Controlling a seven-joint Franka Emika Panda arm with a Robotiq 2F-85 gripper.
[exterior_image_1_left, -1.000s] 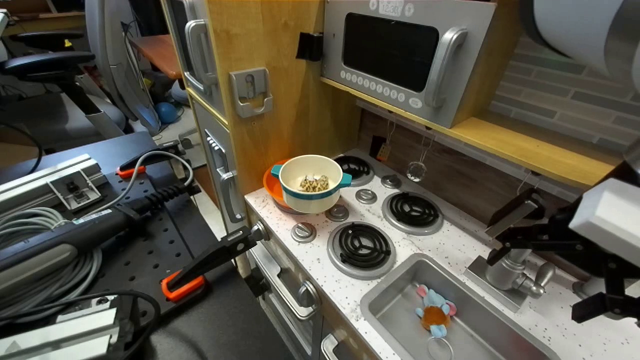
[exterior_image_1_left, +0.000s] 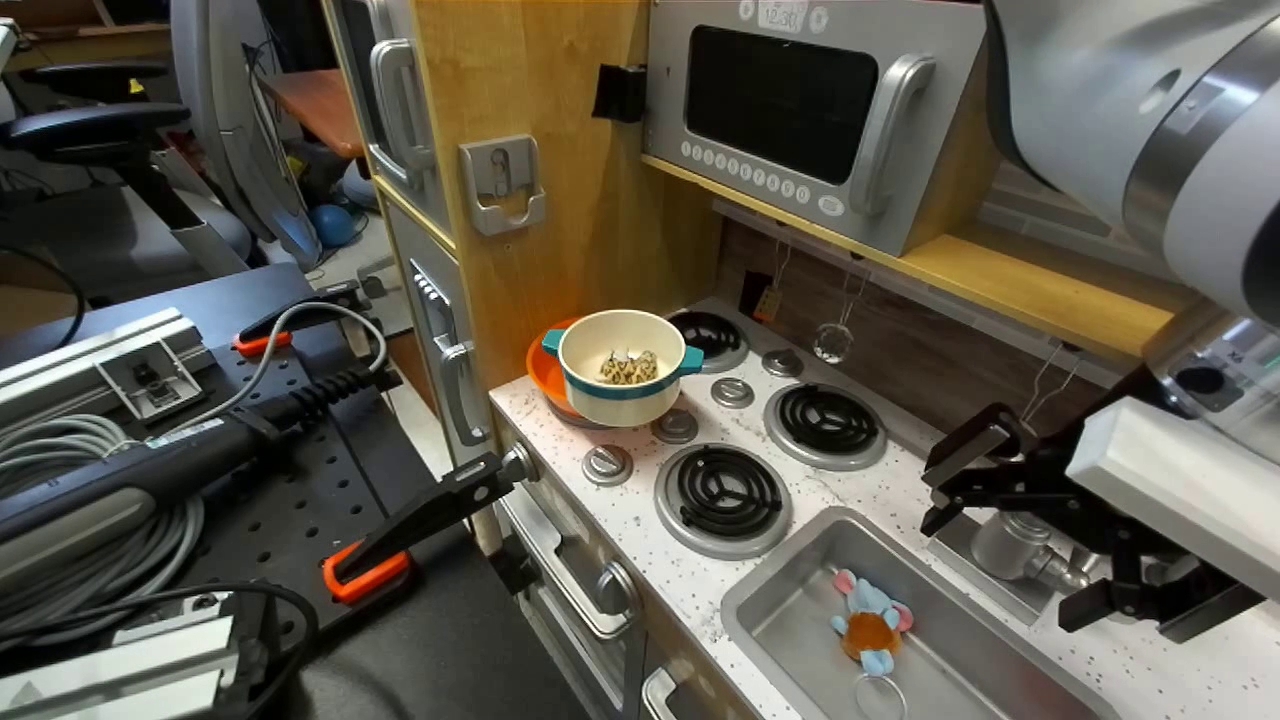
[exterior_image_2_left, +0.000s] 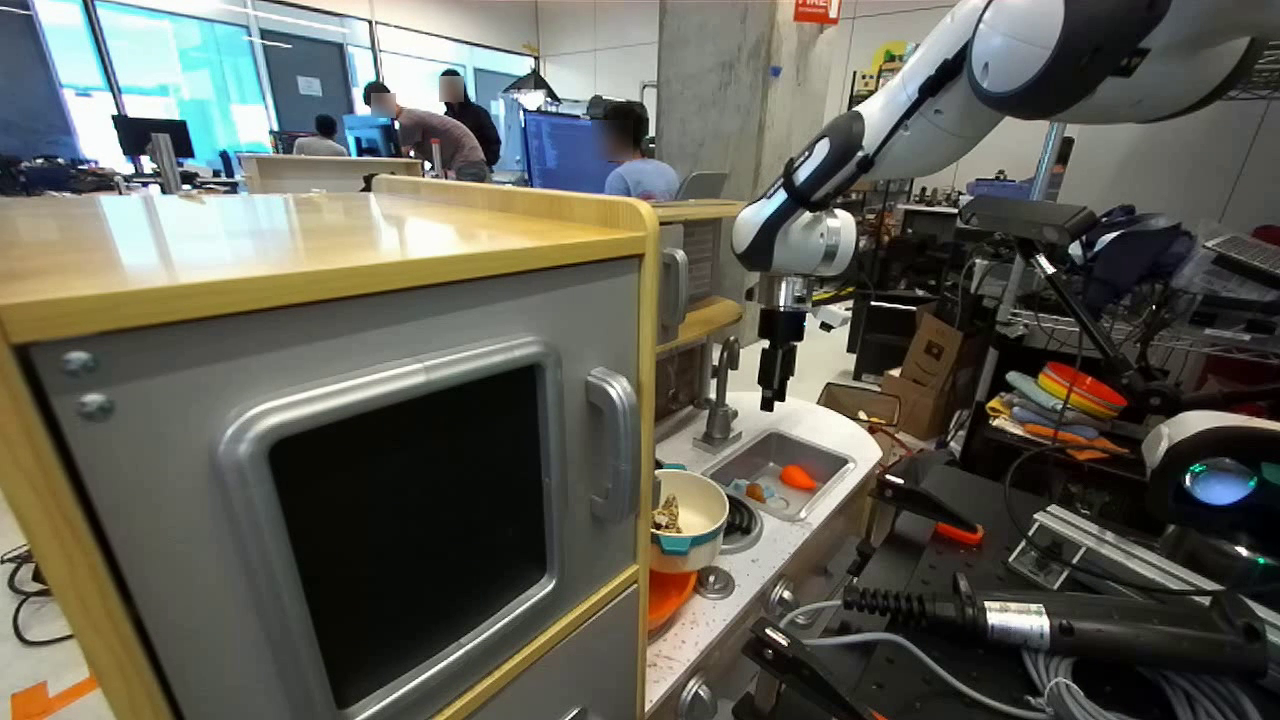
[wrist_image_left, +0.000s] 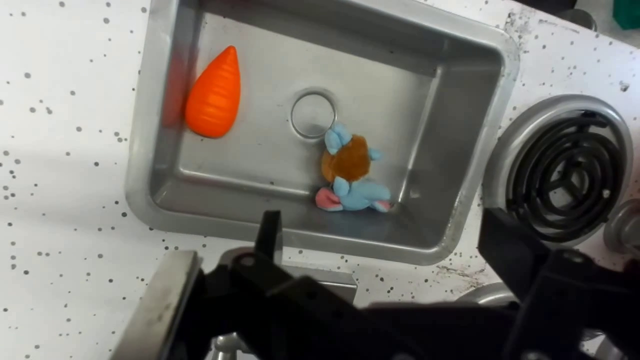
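Note:
My gripper (exterior_image_1_left: 1020, 540) stands open above the counter by the faucet, its fingers wide apart and nothing between them. In the wrist view its black fingers reach in from the bottom, the left one overlapping the sink's near rim. Inside the grey sink (wrist_image_left: 318, 242) lie an orange carrot-shaped toy (wrist_image_left: 214, 99) and a small blue and brown plush toy (wrist_image_left: 351, 162) with pink ears. The plush rests by the drain, close to the wall nearest my fingers. A cream pot (exterior_image_1_left: 621, 402) with teal handles holds a speckled, patterned item (exterior_image_1_left: 629, 368); an orange dish (exterior_image_1_left: 548, 366) sits under it.
Black burners (exterior_image_1_left: 722, 490) and grey knobs lie between pot and sink. The faucet (exterior_image_1_left: 1014, 546) rises behind the sink, near my gripper. A wooden shelf (exterior_image_1_left: 1056, 288) and toy microwave (exterior_image_1_left: 780, 108) overhang the counter's back.
The arm and gripper have moved left in exterior view 1, now covering more of the faucet. The pot and the plush toy have stayed put.

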